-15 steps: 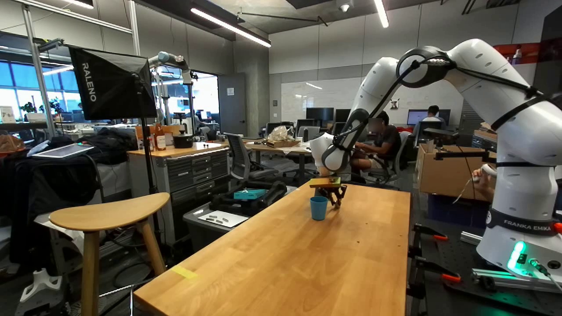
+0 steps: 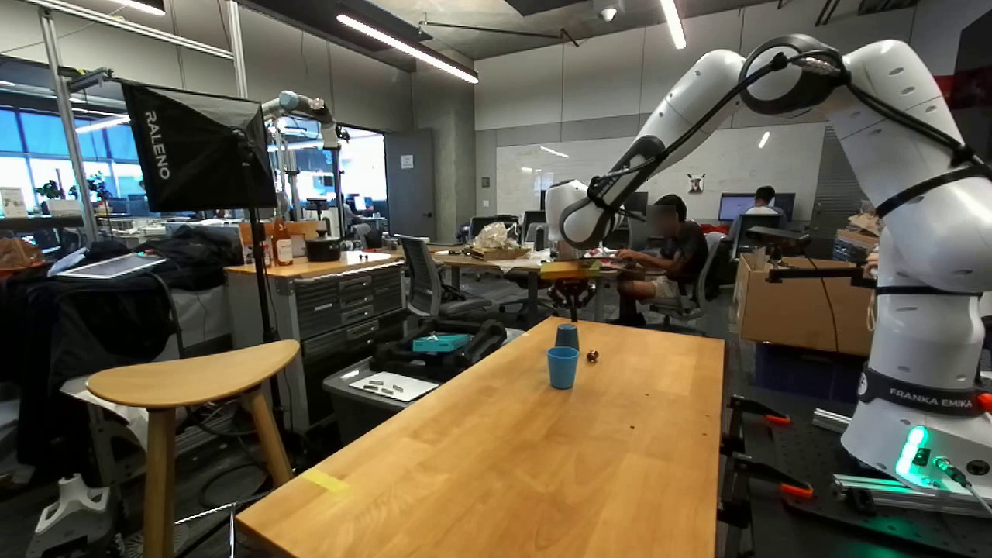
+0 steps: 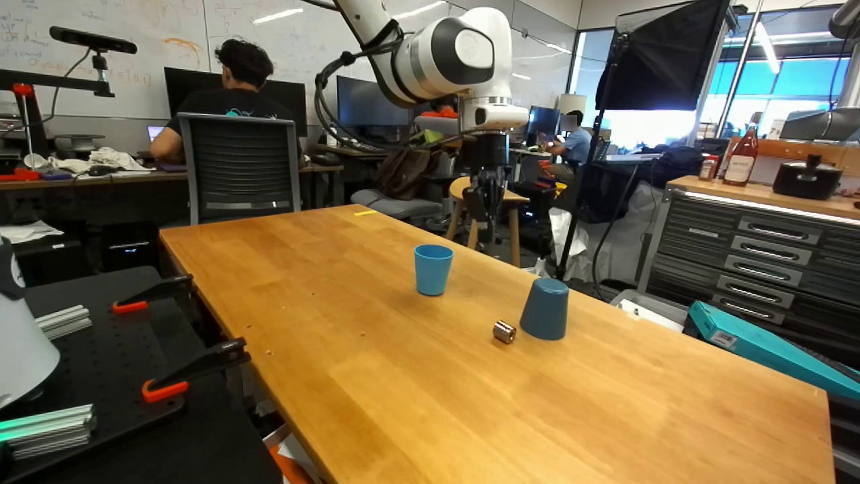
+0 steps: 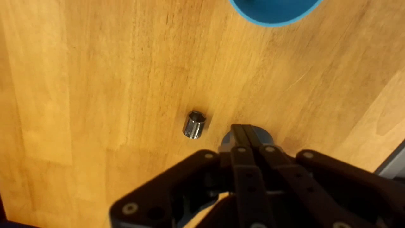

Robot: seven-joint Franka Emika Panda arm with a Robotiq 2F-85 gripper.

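My gripper is shut, with nothing visible between its fingers. In the second exterior view it hangs above the table. A small shiny metal socket (image 4: pixel 194 124) lies on its side on the wood, left of the fingertips in the wrist view. A light blue cup (image 3: pixel 433 270) stands upright with its mouth up. The darker blue cup (image 3: pixel 545 309) rests upside down close to the socket (image 3: pixel 504 331). From the wrist, the fingers cover much of that dark cup (image 4: pixel 264 135), and only part of the light blue cup (image 4: pixel 276 13) shows at the top edge.
The wooden table (image 2: pixel 521 465) is mostly bare, with wide free room towards the stool end. Clamps (image 3: pixel 193 371) line the robot's side. Beyond the opposite edge stand a grey bin (image 2: pixel 372 409) and a drawer cabinet (image 2: pixel 344 307).
The fingers of my gripper closed at the small metal socket but did not catch it. My gripper has risen from low over the table beside the light blue cup and moved slightly towards the exterior view 1 camera. The dark cup and the socket now show in exterior view 1.
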